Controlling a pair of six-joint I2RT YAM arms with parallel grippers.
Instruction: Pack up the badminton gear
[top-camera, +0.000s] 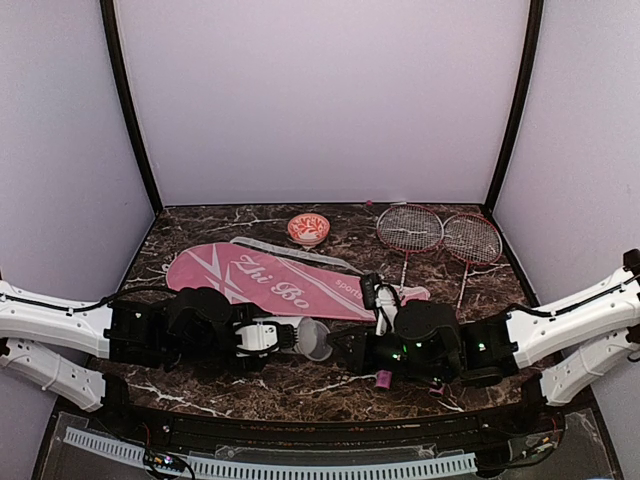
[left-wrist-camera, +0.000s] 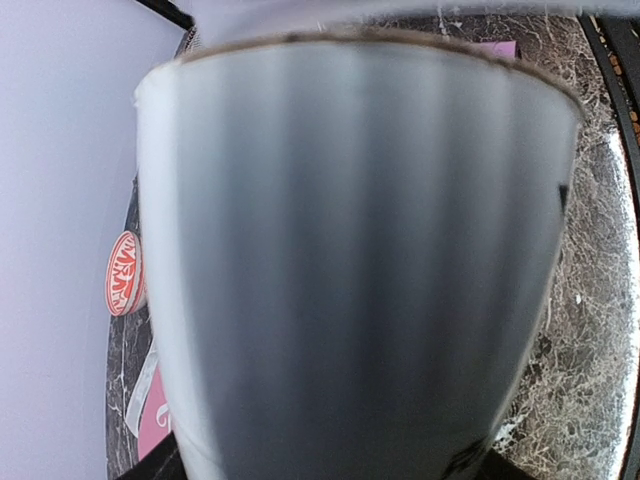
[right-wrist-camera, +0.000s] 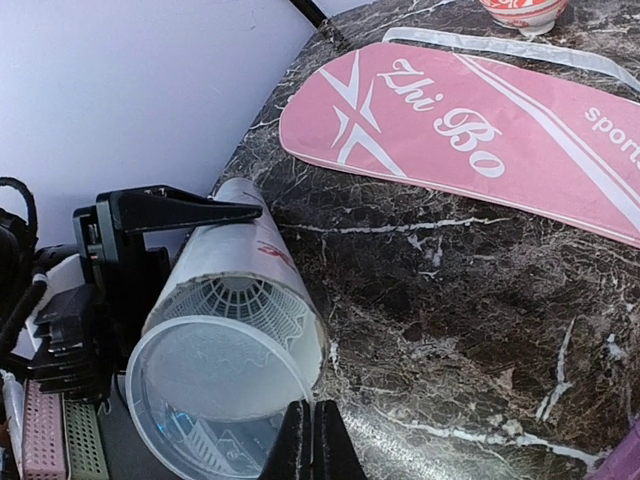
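A white shuttlecock tube (right-wrist-camera: 262, 250) lies in my left gripper (top-camera: 277, 337), whose fingers (right-wrist-camera: 225, 211) grip it from the side. In the right wrist view its open mouth faces the camera, and a shuttlecock (right-wrist-camera: 238, 292) shows inside. The tube's wall (left-wrist-camera: 350, 250) fills most of the left wrist view. A clear round lid (right-wrist-camera: 205, 365) is pinched by its rim in my right gripper. The lid stands just in front of the tube's mouth; whether they touch I cannot tell. Behind the arms lies the pink racket bag (top-camera: 280, 280).
Two rackets, one with a red-framed head (top-camera: 410, 228) and the other beside it (top-camera: 472, 239), lie at the back right, their purple handles partly behind my right arm. A red-and-white bowl (top-camera: 308, 228) stands behind the bag. Bare marble (top-camera: 260, 395) lies along the front.
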